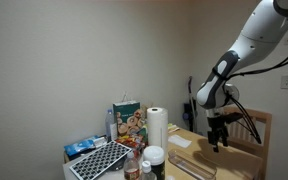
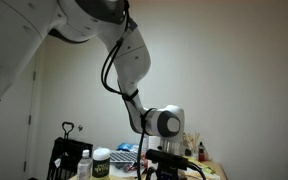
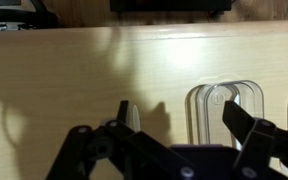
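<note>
My gripper stands open over the wooden table (image 3: 54,75), with bare wood showing between its fingers. Close by the left finger in the wrist view, a thin pale object (image 3: 135,117) lies on the table, partly hidden by the finger. A clear rectangular tray (image 3: 203,98) lies at the right, its lower part covered by the right finger. From exterior view 1, the gripper (image 1: 221,144) hangs just above the table's right part, right of the clear tray (image 1: 192,166). In exterior view 2 its fingertips are hard to make out.
A paper towel roll (image 1: 157,127), a white-lidded tub (image 1: 154,157), bottles (image 1: 133,166), a dark rack (image 1: 101,160) and a patterned bag (image 1: 130,119) crowd the table's left side. A wooden chair (image 1: 254,128) stands behind the arm. Wood around the gripper is mostly clear.
</note>
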